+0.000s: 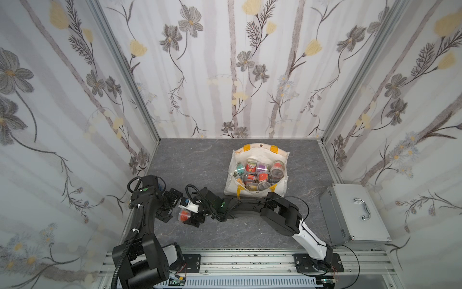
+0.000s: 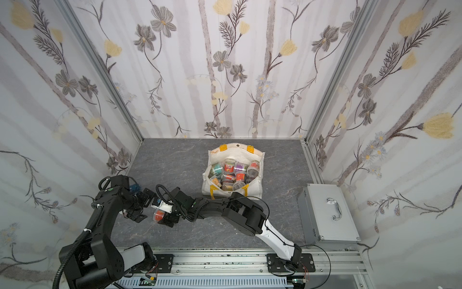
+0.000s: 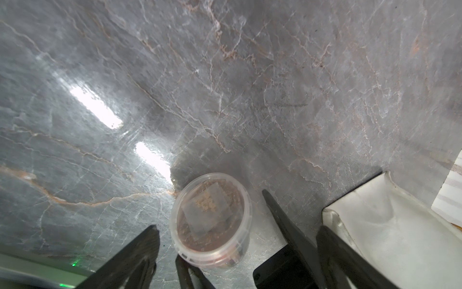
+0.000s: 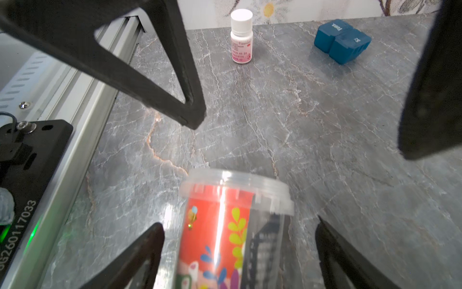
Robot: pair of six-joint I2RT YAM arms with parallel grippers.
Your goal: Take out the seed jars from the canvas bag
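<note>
The canvas bag (image 1: pixel 257 169) (image 2: pixel 233 171) stands at the middle back, full of several seed jars. One red-labelled seed jar (image 1: pixel 184 215) (image 2: pixel 158 215) stands on the table at the left front. My right gripper (image 1: pixel 192 214) is at that jar; in the right wrist view the jar (image 4: pixel 226 231) sits between its open fingers. My left gripper (image 1: pixel 168 212) hovers just left of it, also open; in the left wrist view the jar's lid (image 3: pixel 209 216) is at the bottom centre, with black gripper parts around it.
A white pill bottle (image 4: pixel 241 36) and a blue pill box (image 4: pixel 342 41) are at the far left of the table. A metal case (image 1: pixel 356 207) occupies the right front. The table's back corners are clear.
</note>
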